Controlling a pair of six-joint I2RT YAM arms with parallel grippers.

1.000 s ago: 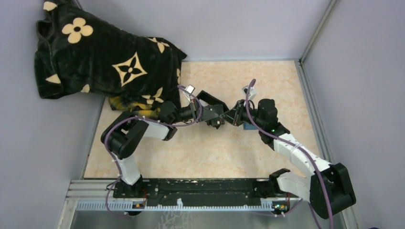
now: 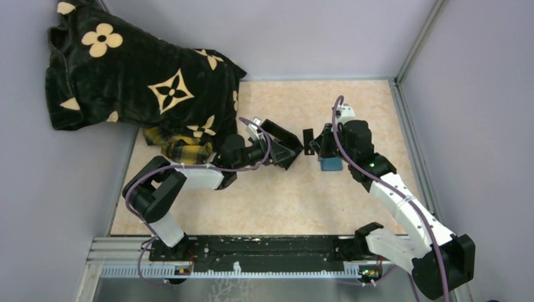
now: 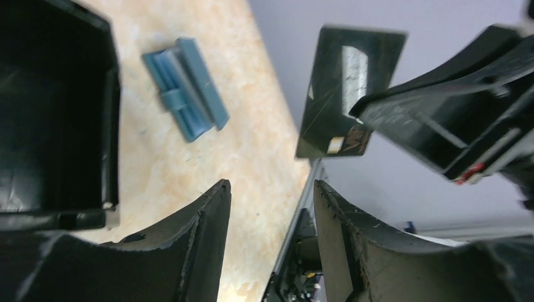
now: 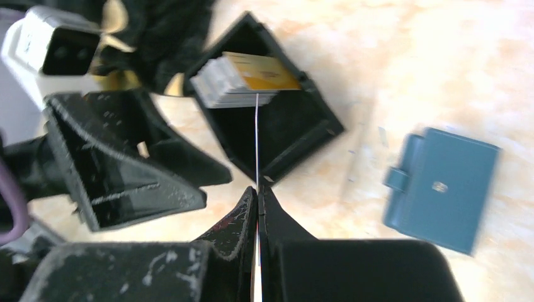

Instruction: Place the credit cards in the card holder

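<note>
A dark card is upright in my right gripper [image 2: 313, 146], which is shut on it; the right wrist view shows it edge-on between the fingertips. My left gripper is open and empty, over the black box [image 2: 288, 160]. In that box lies a stack of cards [image 4: 245, 78], the top one yellow. The blue card holder [image 4: 447, 189] lies on the table to the right of the box, partly under my right arm in the top view.
A dark patterned blanket [image 2: 138, 75] fills the back left. The front of the tabletop [image 2: 283, 207] is clear.
My right gripper has lifted away rightward and toward the back with the card. My left gripper has let go of it and stands apart from it.
</note>
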